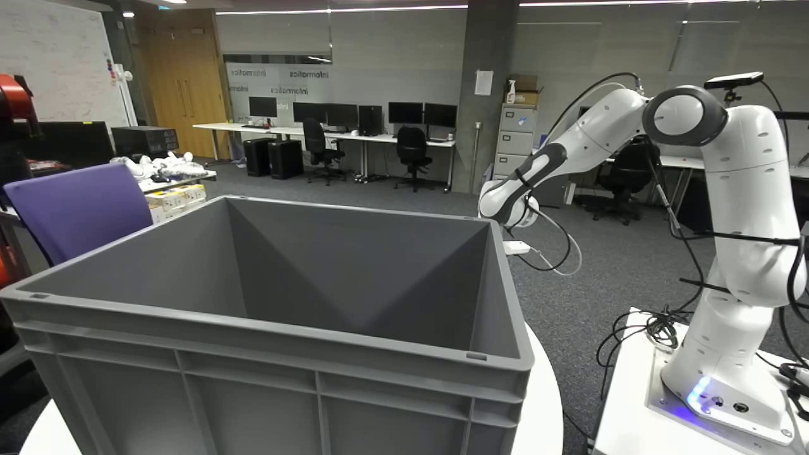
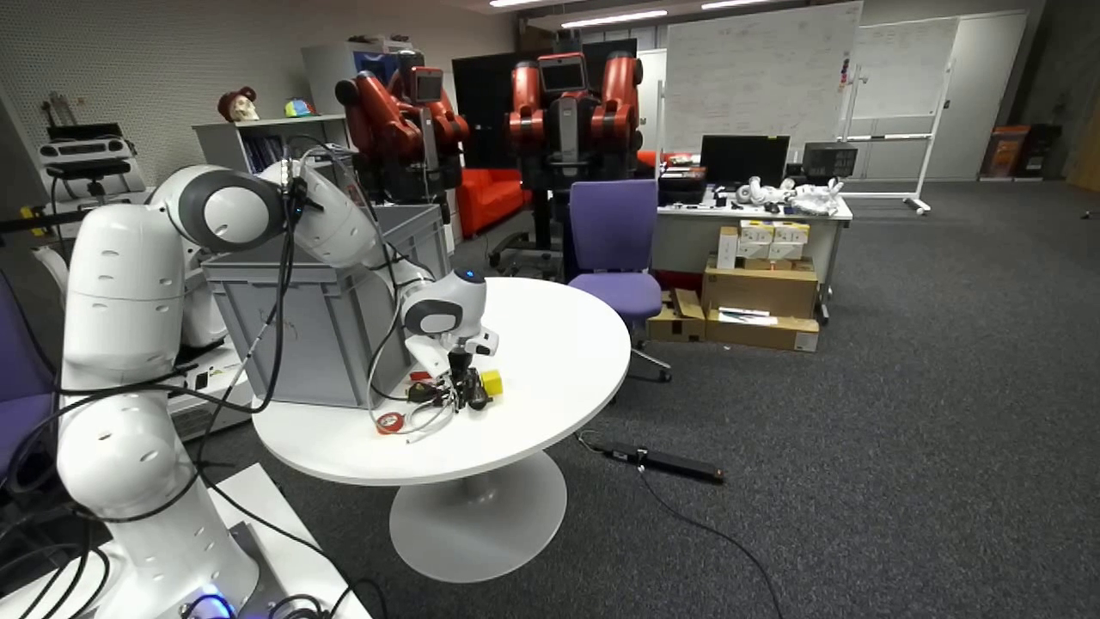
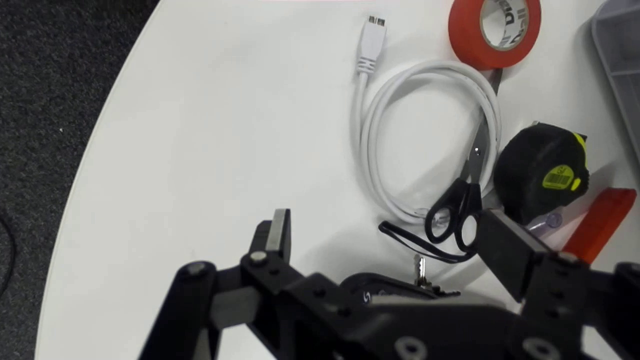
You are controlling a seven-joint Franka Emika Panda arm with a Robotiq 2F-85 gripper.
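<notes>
My gripper stands open above the white round table, nothing held between its fingers. Between and below the fingers lie a black strap (image 3: 414, 243), a key (image 3: 420, 268) and a dark object (image 3: 366, 281), partly hidden by the gripper. Black-handled scissors (image 3: 462, 210) lie across a coiled white cable (image 3: 375, 150). A black tape measure (image 3: 543, 171) and a red object (image 3: 600, 225) are to the right, with a roll of red tape (image 3: 468, 36) farther up. In exterior view 2 the gripper (image 2: 464, 387) is low among these items, near a yellow block (image 2: 491, 383).
A large grey bin (image 1: 303, 318) stands on the table beside the arm, its visible inner walls bare. The grey bin's ribbed side shows at the wrist view's right edge. The table's left part in that view is clear up to its edge.
</notes>
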